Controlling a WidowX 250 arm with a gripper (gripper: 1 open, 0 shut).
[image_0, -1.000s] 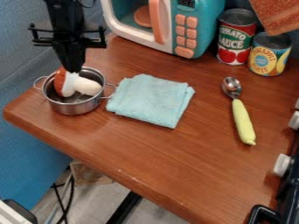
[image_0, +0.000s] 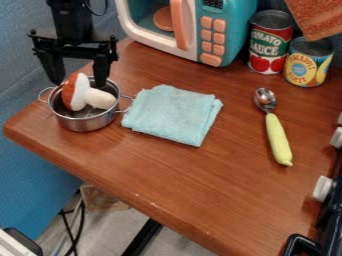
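My black gripper (image_0: 75, 65) hangs over a small steel pot (image_0: 86, 118) at the left edge of the table, its two fingers apart above and around the pot's back, nothing clearly between them. In the pot lies an orange-red and white toy mushroom, its cap rising above the rim.
A folded light-blue cloth (image_0: 171, 118) lies right of the pot. A toy microwave (image_0: 187, 28) and two cans (image_0: 269, 45) stand at the back. A spoon with a yellow handle (image_0: 278, 135) lies at the right. The table's front (image_0: 201, 200) is clear.
The gripper has moved slightly left, and its fingers now stand wider apart. The red-white object is more fully in view.
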